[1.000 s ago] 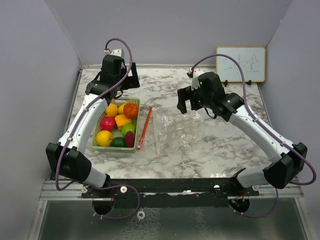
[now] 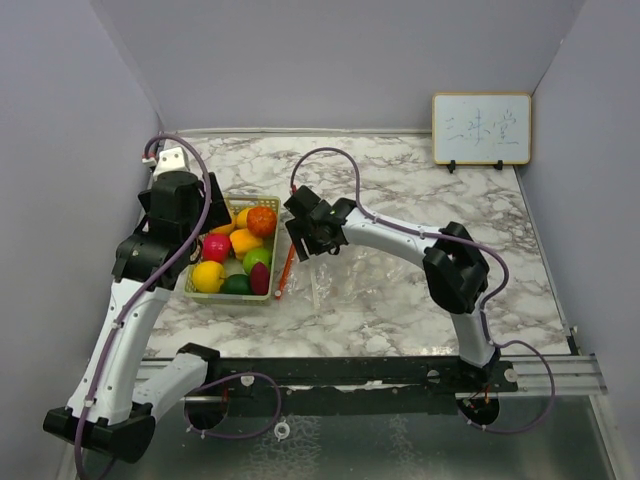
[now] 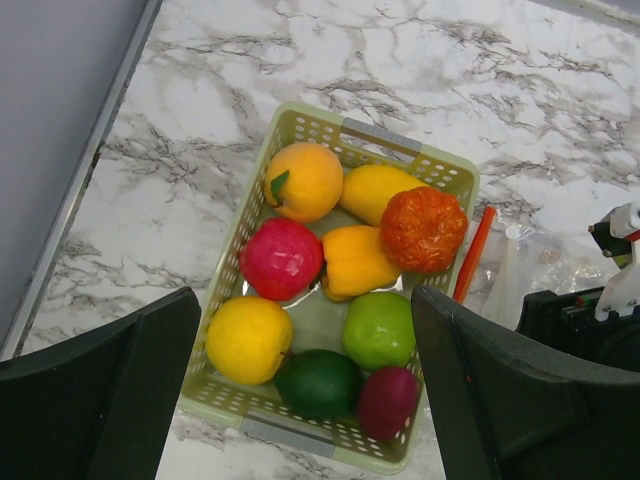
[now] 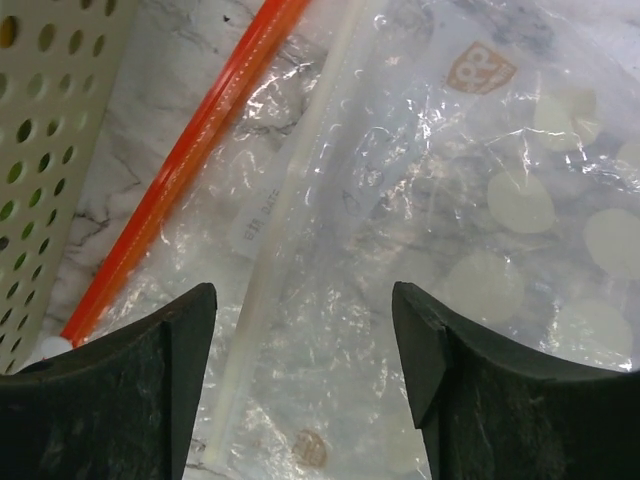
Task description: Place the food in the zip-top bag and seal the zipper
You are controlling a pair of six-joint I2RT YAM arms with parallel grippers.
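Note:
A pale green basket holds several toy foods, among them an orange pumpkin-like piece, a red round fruit and a green apple. Over it hovers my left gripper, its fingers wide apart and empty. The clear zip bag lies flat on the table right of the basket, with a red-orange slider strip along its left side. Low above the bag is my right gripper; a gap shows between its fingers, and the whitish zip band runs beneath that gap.
Marbled tabletop lies bare to the right of the bag. At the back right stands a small whiteboard. My right arm is close to the basket's right rim.
My right gripper has swung left and down from the bag's upper right to its zip edge. The left gripper has moved left and toward the front, over the basket.

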